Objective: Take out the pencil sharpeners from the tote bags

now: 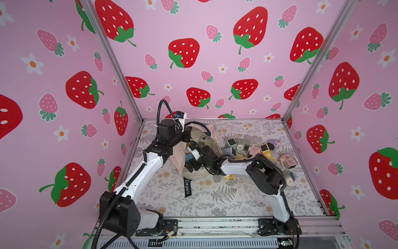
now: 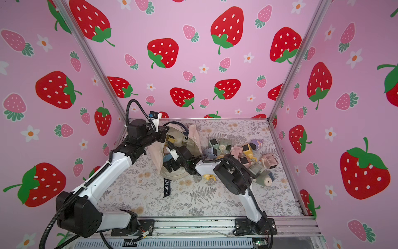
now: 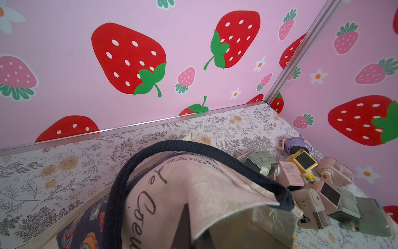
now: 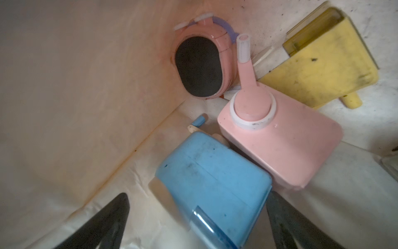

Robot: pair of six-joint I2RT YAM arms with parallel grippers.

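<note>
The tote bag (image 1: pixel 179 157) lies open on the table. My left gripper (image 1: pixel 185 133) is at its upper rim, shut; in the left wrist view the pink fabric and navy strap (image 3: pixel 174 145) fill the lower middle. My right gripper is down inside the bag, open, its fingers either side of a blue sharpener (image 4: pixel 213 182). Beside that lie a pink sharpener (image 4: pixel 286 132), a yellow sharpener (image 4: pixel 315 70) and a rounded pink sharpener with a dark panel (image 4: pixel 199 66).
Several sharpeners (image 1: pixel 255 151) are clustered on the table right of the bag, with a small yellow item (image 2: pixel 209 177) at its front right. The front of the table is mostly clear. Patterned walls bound the back and sides.
</note>
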